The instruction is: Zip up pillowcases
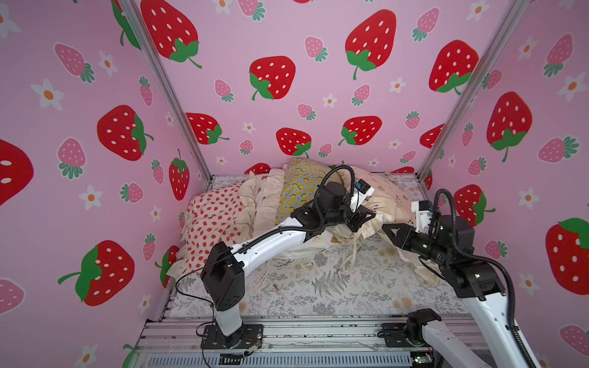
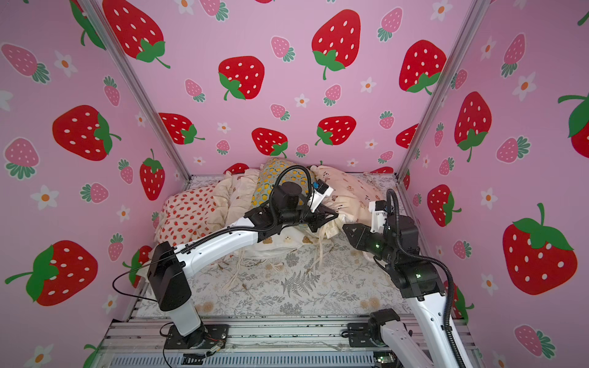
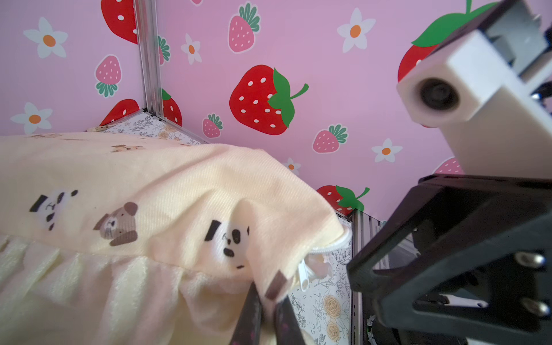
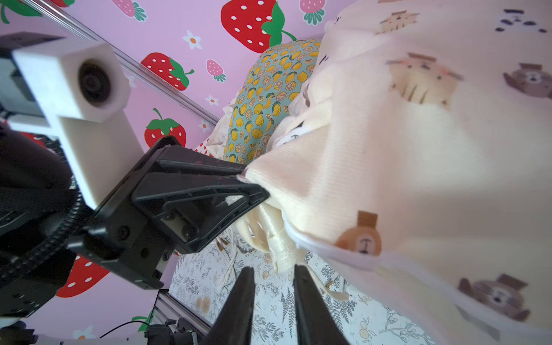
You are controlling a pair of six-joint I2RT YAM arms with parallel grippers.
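Observation:
A cream pillowcase with animal faces (image 1: 386, 196) lies at the right of the floral mat. My left gripper is shut on its corner fabric; just beside that corner, a white zipper pull (image 3: 303, 276) hangs from the zipper. My right gripper is just to the right of the left one, below the pillowcase's zipped edge in its wrist view, fingers slightly apart with nothing visible between them.
Strawberry-print (image 1: 214, 214) and lemon-print pillows (image 1: 297, 184) lie to the left. The floral mat (image 1: 331, 291) is bare along the front. Strawberry-patterned walls enclose the sides and back, close to my right arm.

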